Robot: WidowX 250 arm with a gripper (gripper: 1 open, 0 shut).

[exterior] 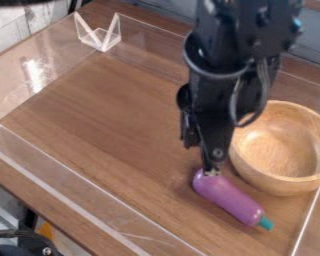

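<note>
My black gripper (211,153) hangs from the top of the view, its tip low just above the upper end of a purple object with a teal tip (232,200), which lies diagonally on the wooden table (89,120). The fingers look close together, with nothing visible between them. A tan wooden bowl (286,155) sits to the right, partly behind the gripper.
A clear plastic bracket (99,32) stands at the back left. Clear strips edge the table's left and front. The middle and left of the table are free.
</note>
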